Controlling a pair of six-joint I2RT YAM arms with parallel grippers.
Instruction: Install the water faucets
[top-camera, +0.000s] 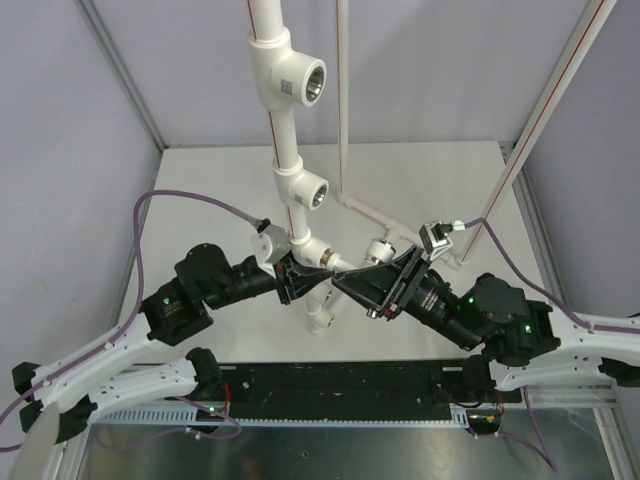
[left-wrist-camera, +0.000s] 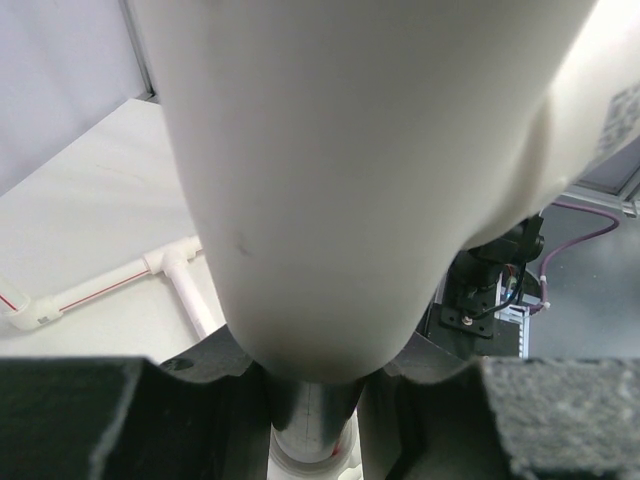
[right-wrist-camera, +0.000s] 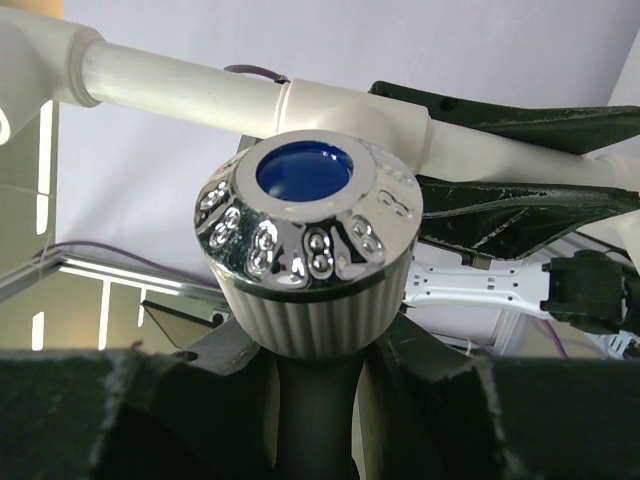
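Observation:
In the top view a white pipe riser (top-camera: 284, 140) with threaded tees stands at the middle, a faucet body (top-camera: 345, 266) at its lower tee. My left gripper (top-camera: 300, 278) is shut on the white pipework; in the left wrist view white plastic (left-wrist-camera: 340, 170) fills the frame above its fingertips (left-wrist-camera: 220, 400). My right gripper (top-camera: 385, 285) is shut on the faucet, whose ribbed knob with blue cap (right-wrist-camera: 305, 240) sits just above the fingers in the right wrist view. The exact grip points are partly hidden.
A pale board (top-camera: 200, 170) lies behind, carrying thinner upright pipes (top-camera: 343, 100) and floor pipe runs. The dark front edge of the rig lies below both arms.

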